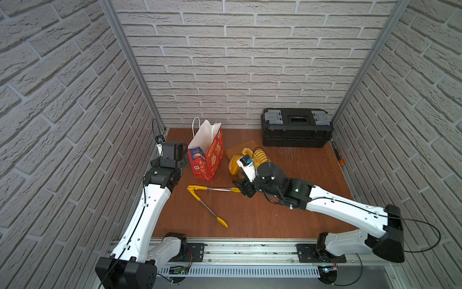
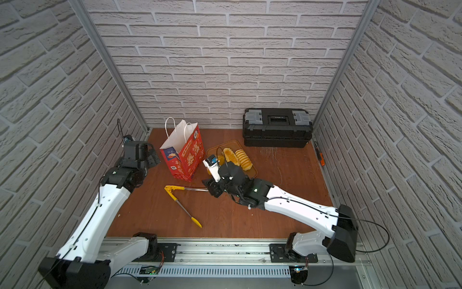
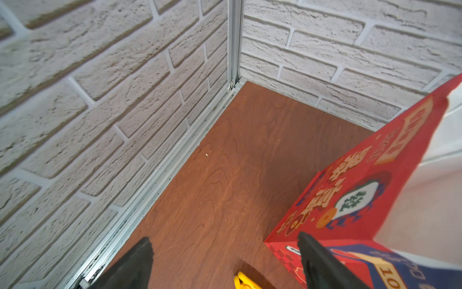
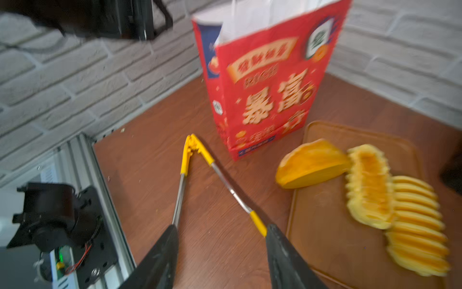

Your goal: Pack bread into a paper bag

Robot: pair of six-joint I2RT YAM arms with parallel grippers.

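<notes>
A red paper bag (image 1: 214,155) with a white inside stands upright and open-topped at the left of the table; I cannot see its bottom. To its right is a brown tray (image 4: 308,226) with ridged sliced bread (image 4: 417,224), an oblong piece (image 4: 371,185) and a smooth yellow bread piece (image 4: 312,164) across its left edge. Yellow-ended tongs (image 4: 231,187) lie spread on the table before the bag. My right gripper is open and empty above the table near the tongs. Close to the bag's left side, my left gripper has its fingers apart, nothing between.
A black toolbox (image 1: 297,127) stands at the back right against the brick wall. An orange-handled tool (image 1: 340,159) lies along the right edge. Bare table (image 1: 308,163) shows on the right side and at the front.
</notes>
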